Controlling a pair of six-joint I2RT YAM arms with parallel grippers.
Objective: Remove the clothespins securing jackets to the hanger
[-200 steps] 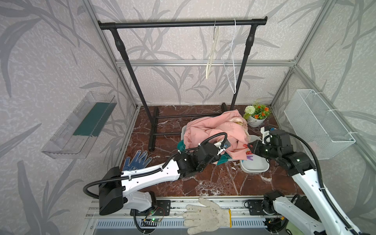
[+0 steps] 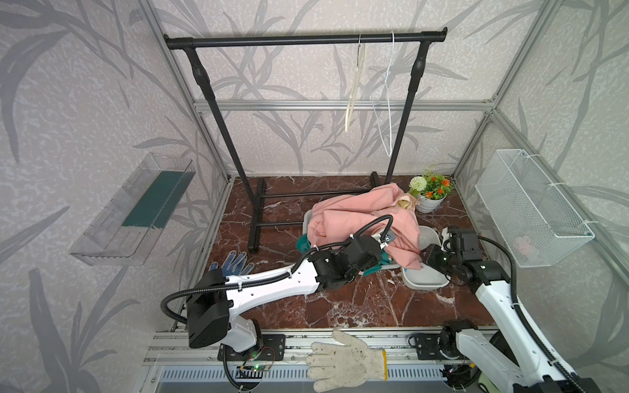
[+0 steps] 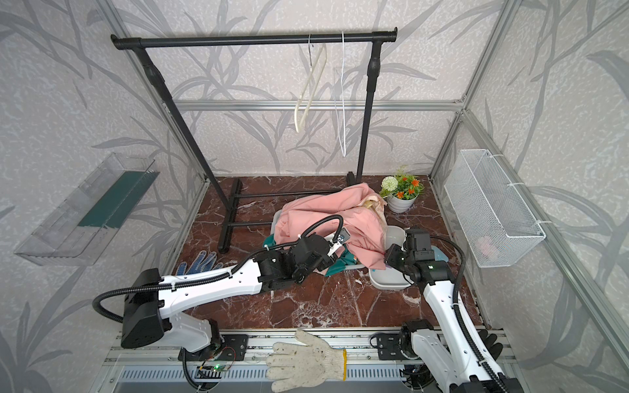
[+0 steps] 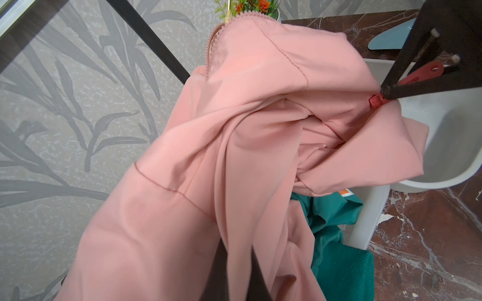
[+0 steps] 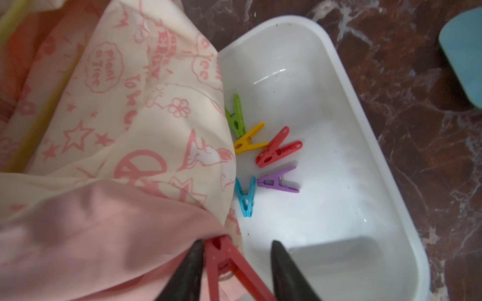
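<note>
The pink jacket (image 2: 347, 216) lies heaped over a basket. My left gripper is shut with a fold of its cloth between the fingers. My right gripper is at the jacket's right edge, a red clothespin (image 5: 219, 253) between its fingertips. The pin's mouth end is against the pink cloth; whether the fingers press its handles I cannot tell. In the white tray lie loose clothespins: green (image 5: 236, 118), yellow (image 5: 249, 139), another red (image 5: 276, 149), purple (image 5: 278, 180) and blue (image 5: 246, 196). A cream hanger (image 5: 47, 107) shows in the jacket.
Teal cloth (image 4: 341, 245) lies under the pink jacket. The white tray (image 5: 351, 90) has free room on its right side. A flowerpot (image 2: 430, 201) stands behind it. Two empty hangers hang from the black rack (image 2: 308, 40). The front of the table has a white glove at its edge and a blue glove on the left.
My right arm has shifted slightly rightward and down. My left arm has moved a little right. The pink cloth's right edge now covers more of the tray and hides its pins from above.
</note>
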